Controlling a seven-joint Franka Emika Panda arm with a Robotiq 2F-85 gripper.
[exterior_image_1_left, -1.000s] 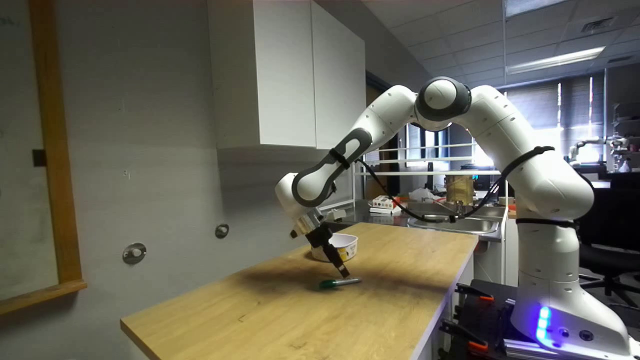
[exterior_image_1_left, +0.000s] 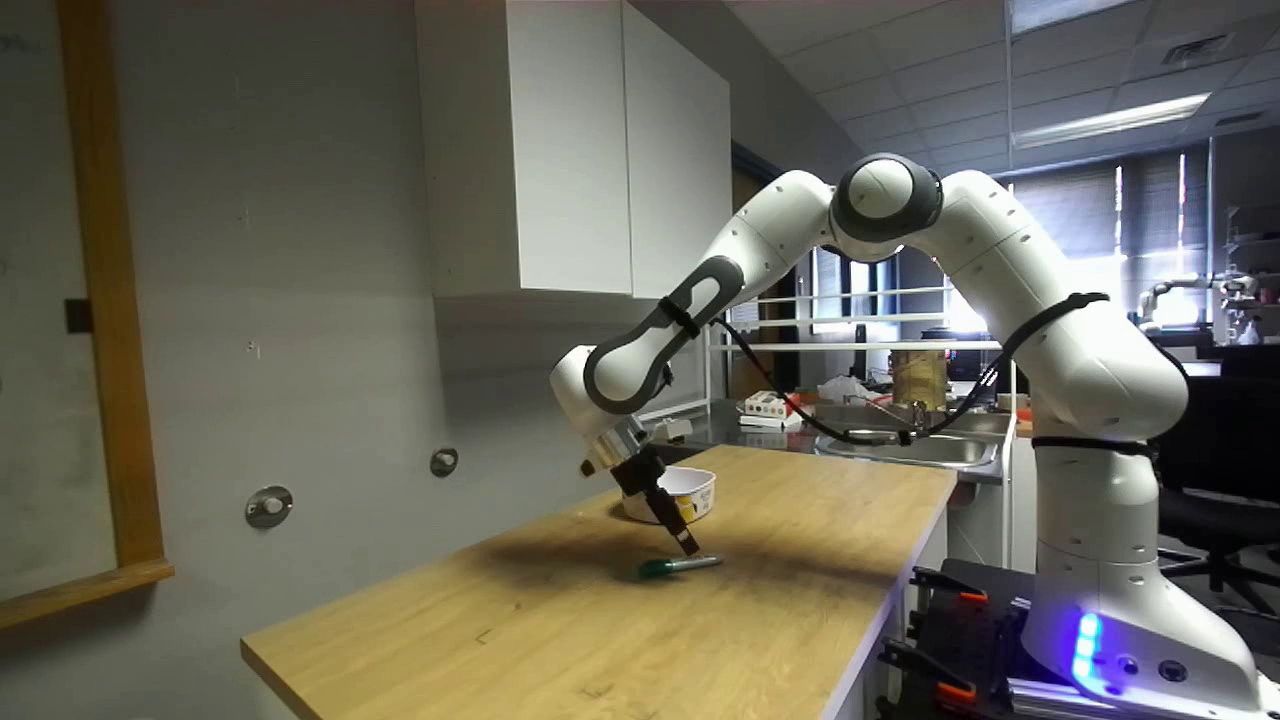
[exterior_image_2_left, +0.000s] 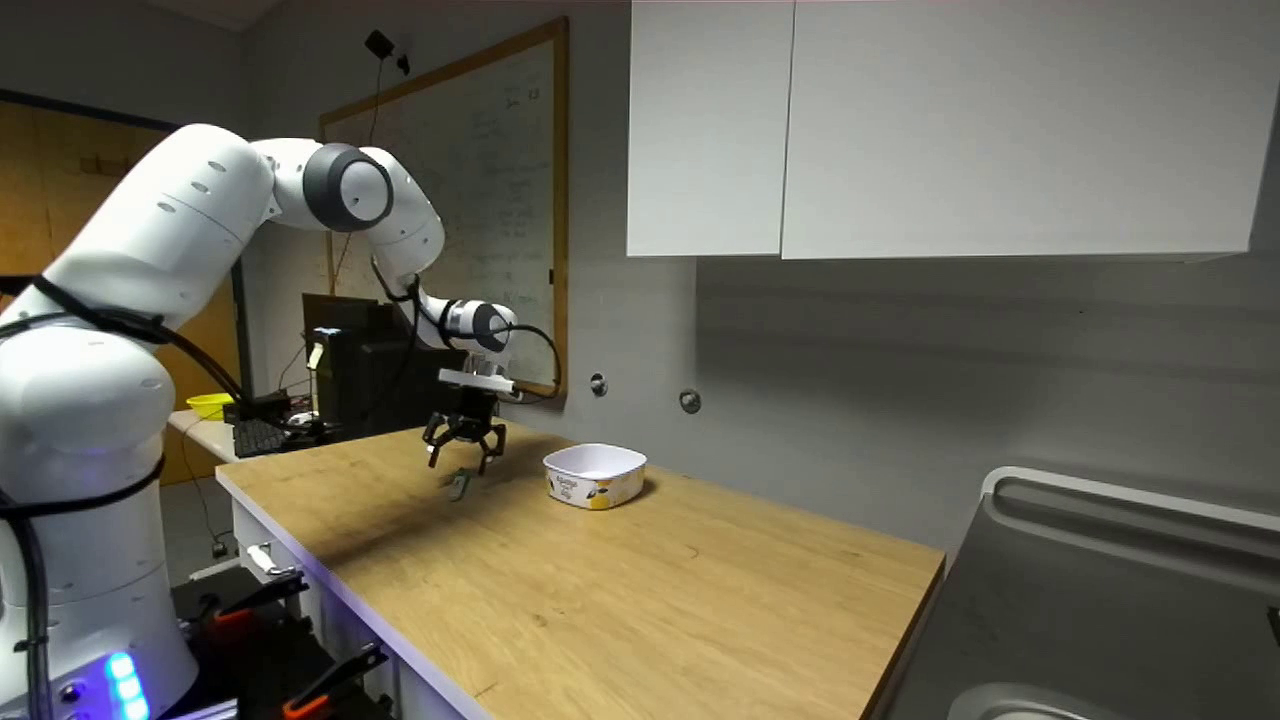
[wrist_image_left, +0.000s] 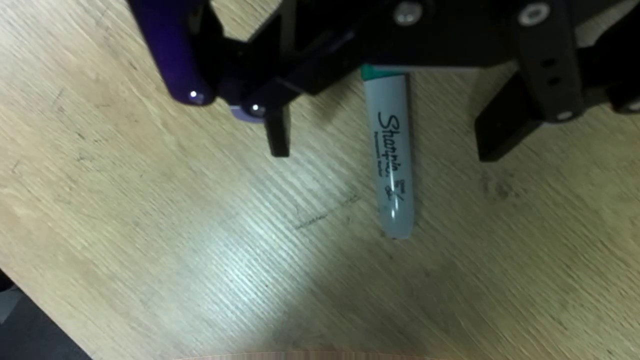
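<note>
A Sharpie marker (wrist_image_left: 393, 162) with a grey barrel and a green cap lies on the wooden counter (wrist_image_left: 180, 252). In the wrist view its cap end is mostly hidden behind my gripper's body. My gripper stands open above it, one fingertip on each side and neither touching the barrel. Exterior view 1 shows the marker (exterior_image_1_left: 679, 565) just below the fingertips. From the other side, the spread gripper (exterior_image_2_left: 458, 466) is over the marker's green end (exterior_image_2_left: 459, 484). A white square tub (exterior_image_2_left: 595, 475) with a fruit print sits on the counter, a short way from the gripper.
A wall cabinet (exterior_image_1_left: 576, 156) hangs above the counter's back. The sink (exterior_image_1_left: 918, 449) lies beyond the counter's far end in exterior view 1. A wide stretch of counter (exterior_image_2_left: 672, 588) is bare on the near side of the tub.
</note>
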